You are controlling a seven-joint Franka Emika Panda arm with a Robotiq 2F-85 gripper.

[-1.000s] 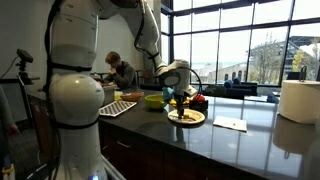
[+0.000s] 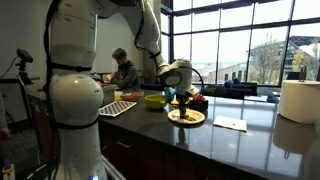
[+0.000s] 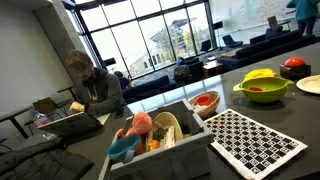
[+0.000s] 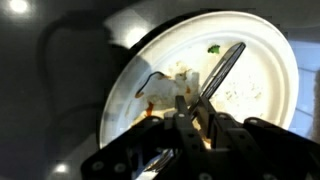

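A white plate [image 4: 265, 75] with brown, red and green food remains fills much of the wrist view. Across it lies a dark, slim utensil [image 4: 226, 68], its upper end near the far rim and its lower part hidden by my gripper. The dark fingers point down close over the utensil. Whether they grip it does not show. In the first exterior view, my gripper [image 2: 182, 107] hangs right over the plate [image 2: 198, 120] on the dark table. The second exterior view has only the plate's edge [image 3: 311, 85], at far right.
A green bowl [image 2: 156, 102] and a checkered board [image 2: 116, 108] lie left of the plate. To its right is a white sheet [image 2: 230, 124]. A grey bin [image 3: 160, 164] holds toy items. A person [image 3: 95, 88] sits beyond. The table's right side has free room.
The arm and gripper stay almost in place over the plate. The person in the background has shifted posture slightly.
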